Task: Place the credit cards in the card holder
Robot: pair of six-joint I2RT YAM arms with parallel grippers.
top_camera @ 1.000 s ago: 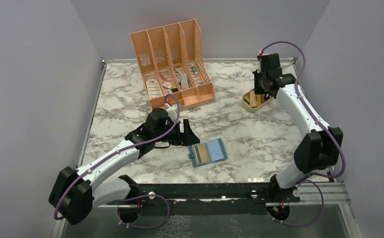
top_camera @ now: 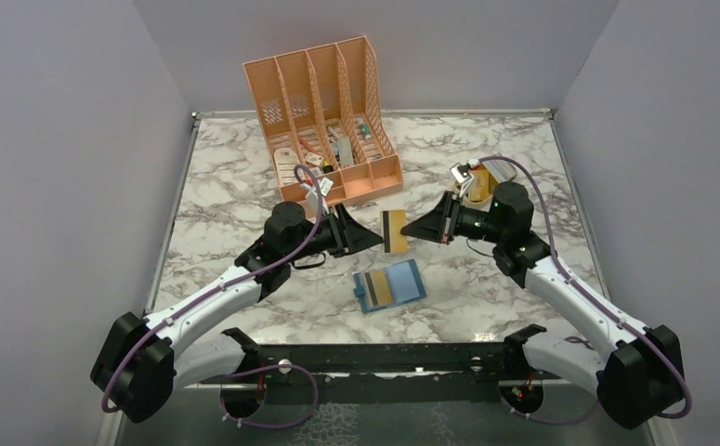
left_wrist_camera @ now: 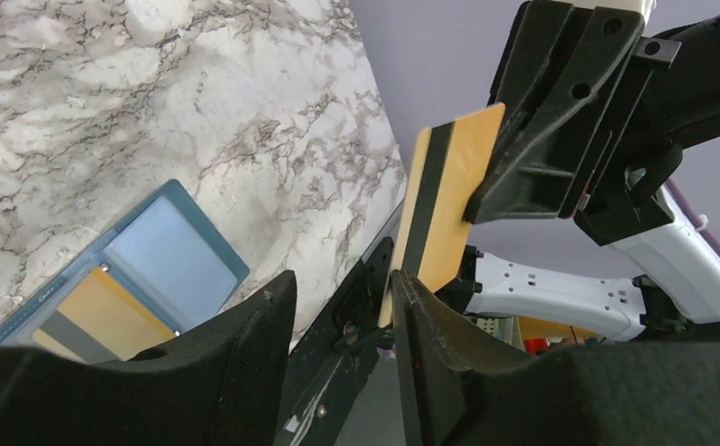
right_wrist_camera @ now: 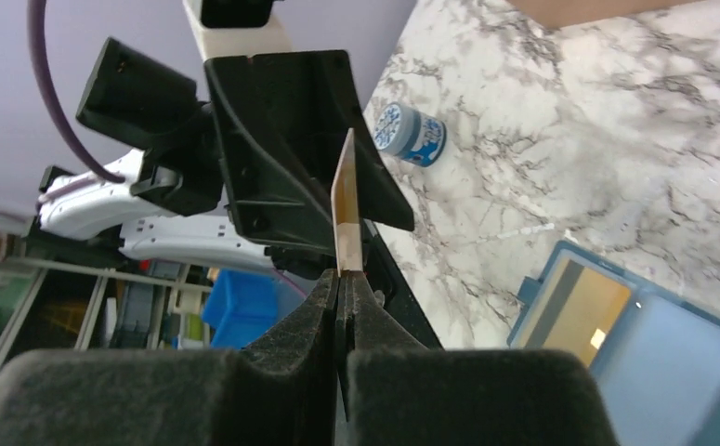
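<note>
My right gripper [top_camera: 408, 229] is shut on a gold card [top_camera: 394, 231] with a black stripe, held roughly flat above the table. My left gripper [top_camera: 375, 238] is part open at the card's left side; in the left wrist view the card [left_wrist_camera: 449, 186] reaches down to one of its fingertips. The blue card holder [top_camera: 411, 279] lies open below, with a striped gold card [top_camera: 378, 290] in its left half and the right half bare.
An orange sorter [top_camera: 370, 186] with assorted items stands at the back. A beige container [top_camera: 486, 190] with gold cards is at the back right, partly hidden. A blue-lidded jar [right_wrist_camera: 412, 135] shows in the right wrist view.
My right gripper has carried a card from the back-right container toward the middle, beside the left gripper. My left gripper has moved slightly up and right.
</note>
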